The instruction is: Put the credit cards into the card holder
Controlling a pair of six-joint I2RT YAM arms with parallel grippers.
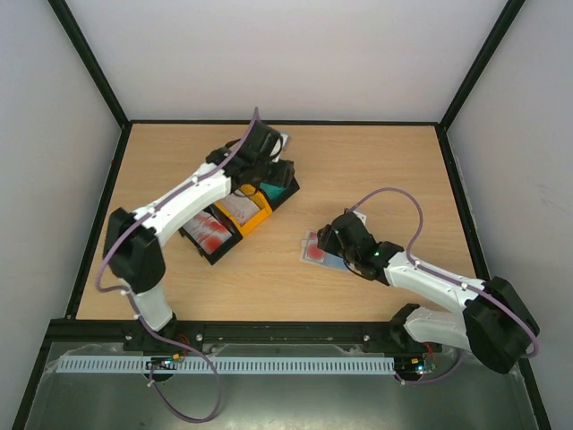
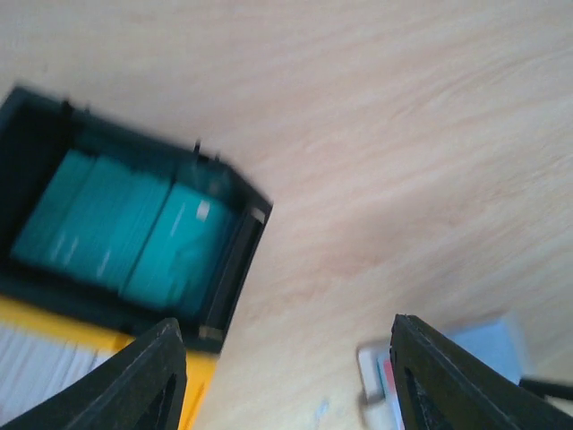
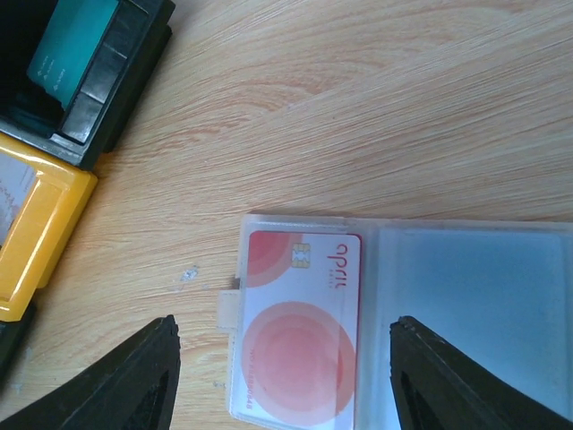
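Note:
The clear card holder (image 3: 369,269) lies flat on the table. A white and red card (image 3: 304,313) fills its left pocket, and the blue right pocket (image 3: 483,305) looks empty. My right gripper hangs above it, fingers apart, with no card between them. My left gripper, also open and empty, is above the row of boxes near its far end. Teal cards (image 2: 134,224) lie in the far black box (image 2: 237,269). White cards (image 1: 240,206) fill the yellow middle box (image 1: 258,218), and red and white cards (image 1: 210,235) fill the near black box (image 1: 224,249).
Bare table (image 1: 376,161) stretches behind and to the right of the holder. A strip of free wood separates the boxes from the holder. My left arm covers part of the boxes in the top view.

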